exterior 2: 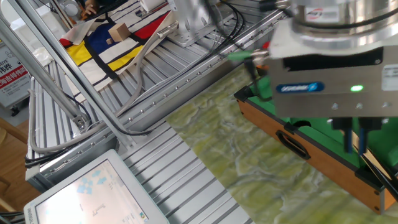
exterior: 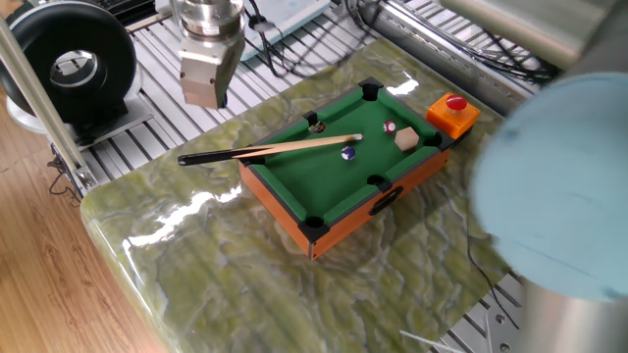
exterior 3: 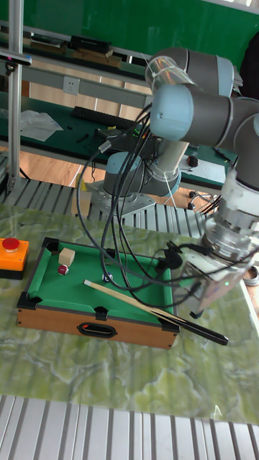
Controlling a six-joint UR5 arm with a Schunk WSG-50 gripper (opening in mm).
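Note:
A miniature pool table [exterior: 345, 188] with green felt and orange-brown sides stands on the green marbled surface. Its cue [exterior: 294, 146] rests over one rail, black handle overhanging the edge, pale tip on the felt near a dark blue ball [exterior: 348, 153]. A red-and-white ball [exterior: 390, 126] lies near a beige block [exterior: 407, 139] toward the far right corner. In exterior view 2 my gripper [exterior 2: 356, 148] hangs above the table with two dark fingers pointing down, a narrow gap between them. No object shows in that gap except the background; whether the fingers are open or shut is unclear.
An orange box with a red button [exterior: 453, 115] stands beside the pool table's far right corner. Cables [exterior 3: 115, 230] loop from the arm across the view of the table. A tablet screen [exterior 2: 93, 196] lies on the slatted bench. Bare marbled surface lies in front of the pool table.

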